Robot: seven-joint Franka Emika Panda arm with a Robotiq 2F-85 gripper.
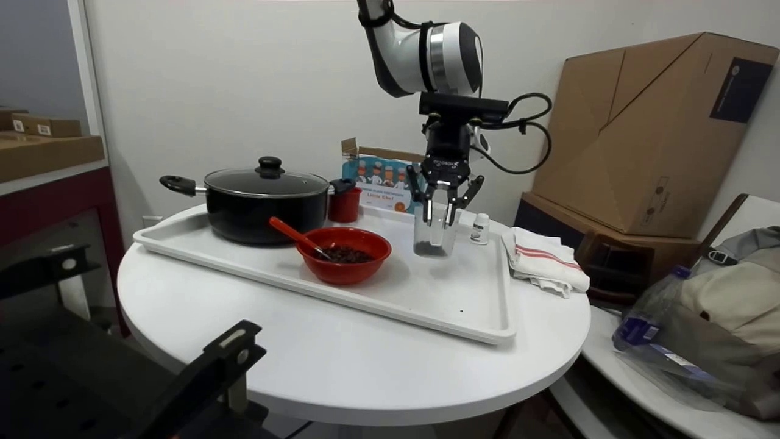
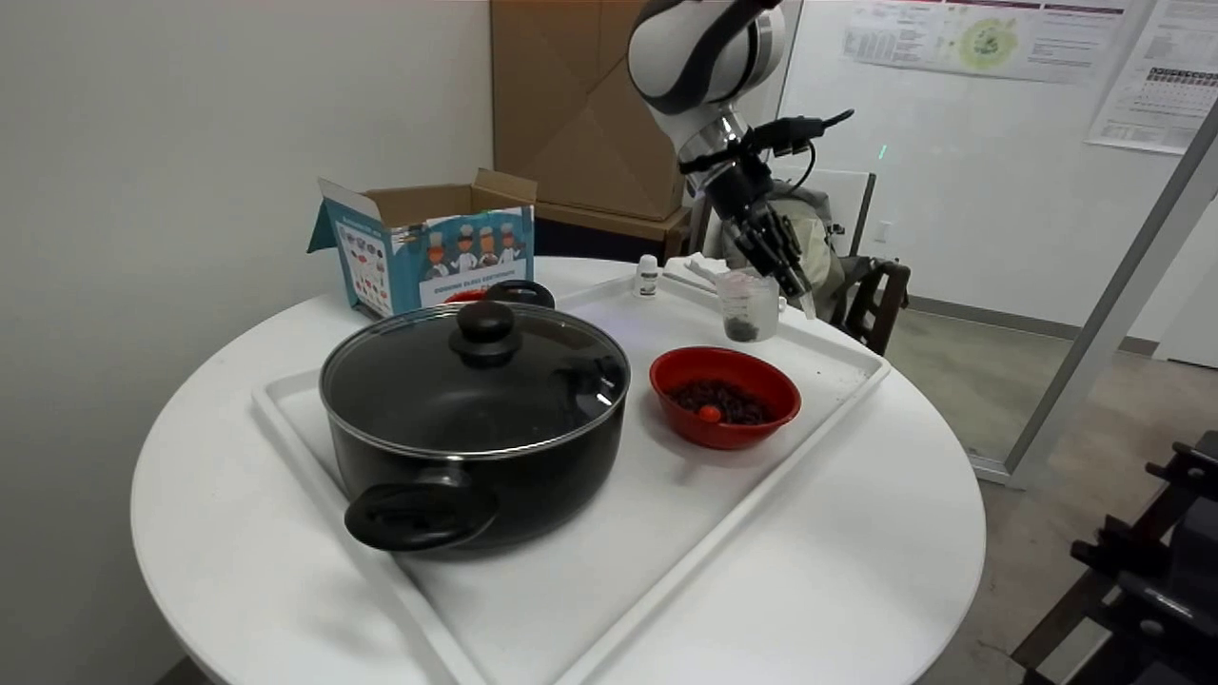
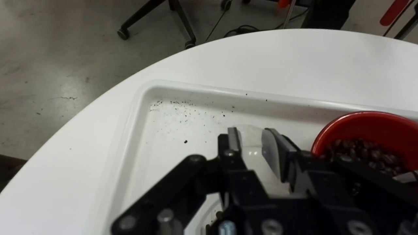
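Observation:
A clear measuring cup (image 1: 432,238) with a little dark content at its bottom hangs from my gripper (image 1: 442,219), which is shut on its handle. In the second exterior view the cup (image 2: 749,306) appears just above the white tray (image 2: 731,519), close to its far end. Between my fingers in the wrist view (image 3: 254,143) the pale handle shows; the arm parts cover most of the cup. Beside it stands a red bowl (image 1: 345,255) of dark beans, a red-handled spoon (image 1: 292,234) resting in it.
A lidded black pot (image 1: 267,205) fills the tray's other end. Behind are a red cup (image 1: 344,205), a blue box (image 1: 384,183) and a small white bottle (image 1: 480,229). A folded towel (image 1: 545,257) lies to the right. The tray's right front corner holds only dark specks.

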